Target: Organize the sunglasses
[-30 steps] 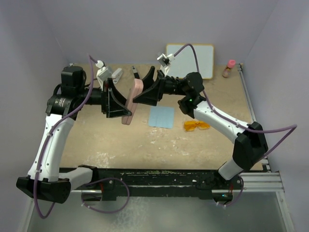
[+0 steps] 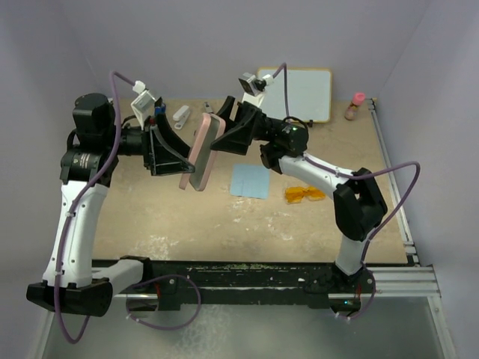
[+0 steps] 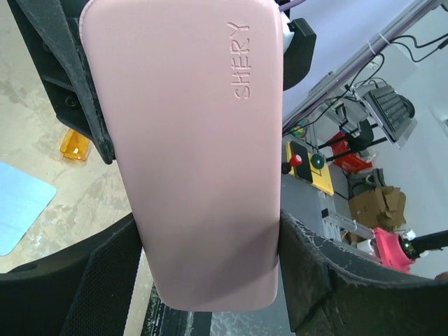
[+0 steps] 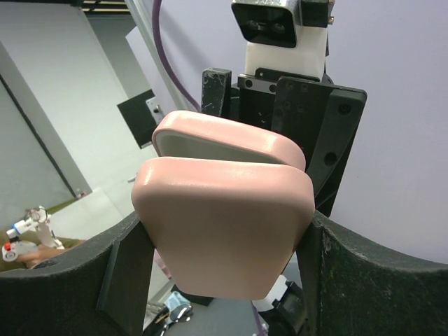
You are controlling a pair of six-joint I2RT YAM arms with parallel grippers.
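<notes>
A pink sunglasses case point(image 2: 200, 153) is held up above the table between both arms, its two halves standing apart with the grey inside showing. My left gripper point(image 2: 183, 164) is shut on one half; in the left wrist view that half's flat pink face point(image 3: 189, 154), lettered SHERY, sits between the pads. The right gripper point(image 2: 223, 138) is shut on the other half, whose rounded end point(image 4: 224, 224) fills its fingers in the right wrist view. Orange sunglasses point(image 2: 304, 194) lie on the table right of centre. A light blue cloth point(image 2: 250, 181) is spread flat beside them.
A white board point(image 2: 307, 93) lies at the back, with a pink-capped bottle point(image 2: 355, 106) to its right. A small white item point(image 2: 181, 116) rests at the back left. The front of the table is bare.
The case has gone from nearly closed to partly open, its halves spreading and its inside coming into view. Both arms have shifted left slightly, still gripping it.
</notes>
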